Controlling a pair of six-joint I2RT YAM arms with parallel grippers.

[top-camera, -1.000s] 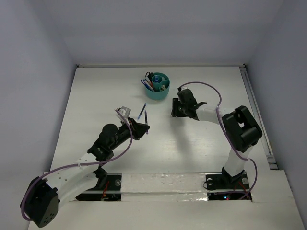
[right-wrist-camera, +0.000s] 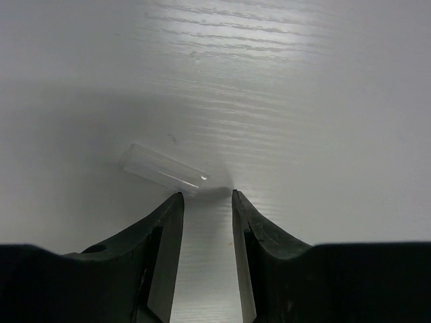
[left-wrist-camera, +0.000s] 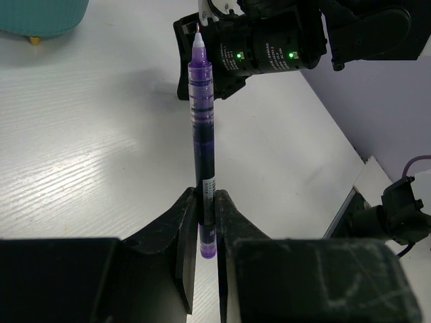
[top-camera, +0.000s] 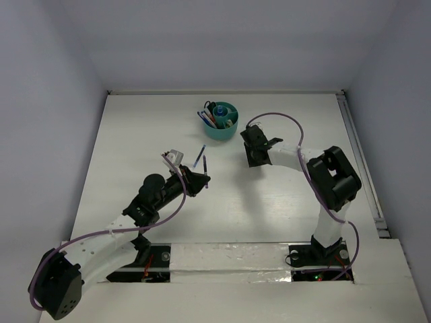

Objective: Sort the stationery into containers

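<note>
My left gripper is shut on an upright purple pen (left-wrist-camera: 203, 121), which also shows in the top view (top-camera: 205, 171). My right gripper is low over the table, fingers apart, with a small translucent white piece (right-wrist-camera: 163, 166) lying just at the left fingertip; nothing clearly shows between them. A teal container (top-camera: 220, 133) at the back middle holds pens, scissors and other items. A blue pen (top-camera: 199, 155) lies on the table left of the purple pen.
The table (top-camera: 121, 134) is clear at the left and the front middle. Walls surround it at the back and sides. The right gripper sits just right of and in front of the container.
The right arm has shifted slightly left over the last second, its gripper staying low by the table. The left arm and its pen have not moved.
</note>
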